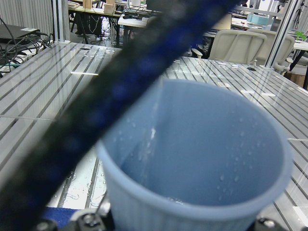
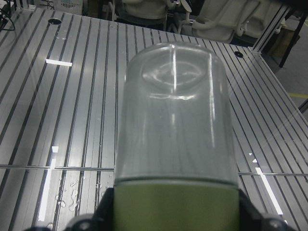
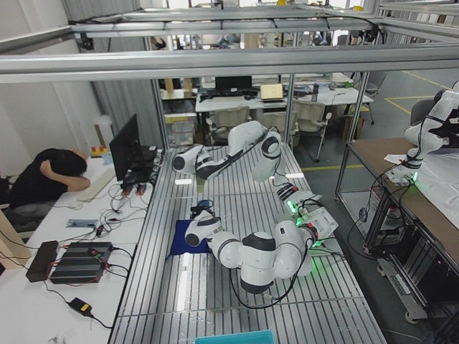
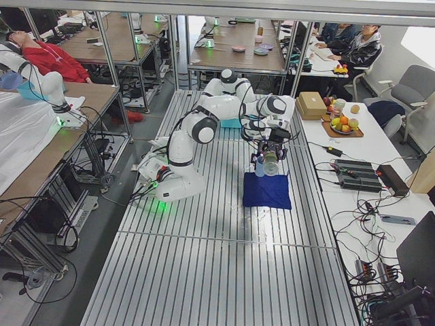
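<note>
A light blue cup (image 1: 192, 144), upright with drops inside, fills the left wrist view, low between the fingers of my left gripper, largely hidden behind it. A clear cylinder with a green lower band (image 2: 175, 120) fills the right wrist view at my right gripper, whose fingertips are mostly hidden. In the camera right view the blue cup (image 4: 259, 168) and the clear-and-green vessel (image 4: 270, 164) are side by side over a dark blue cloth (image 4: 266, 193), both grippers around them.
A turquoise tray (image 3: 234, 338) lies at the near end of the slatted metal table (image 4: 183, 272), where water drops show. The side desk (image 3: 79, 301) holds electronics, cables and a monitor. Much of the table's surface is clear.
</note>
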